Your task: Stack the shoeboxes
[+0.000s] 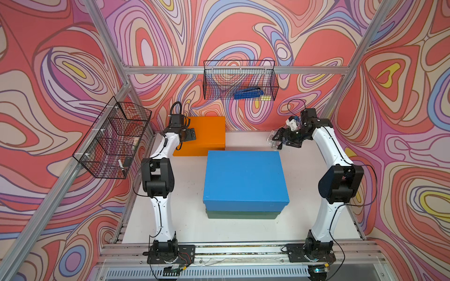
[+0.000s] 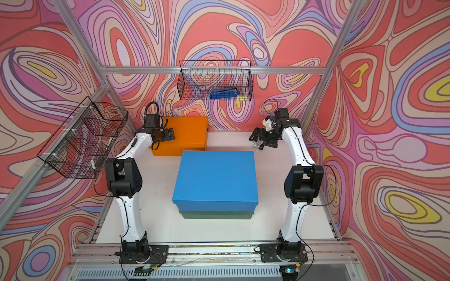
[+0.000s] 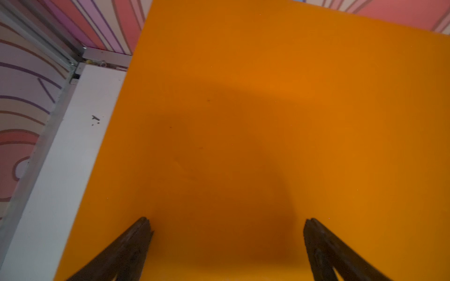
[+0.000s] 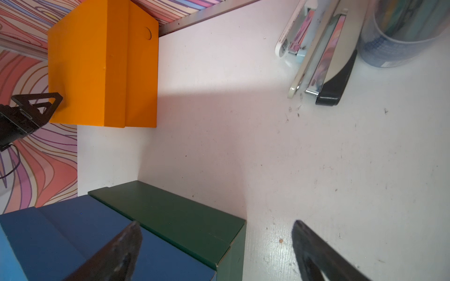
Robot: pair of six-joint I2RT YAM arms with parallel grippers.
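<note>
The orange shoebox (image 1: 208, 135) lies at the back left of the table. A blue-lidded box (image 1: 244, 174) rests on a green box (image 1: 242, 214) in the front middle. My left gripper is open just over the orange lid near its left part, nothing between its fingers. My right gripper is open over the back right, beyond the blue and green stack, also empty.
Staplers (image 4: 329, 61) and a pen cup (image 4: 398, 46) sit at the back right. Wire baskets hang at the back (image 1: 240, 79) and left (image 1: 107, 140). The bare table is free right of the stack.
</note>
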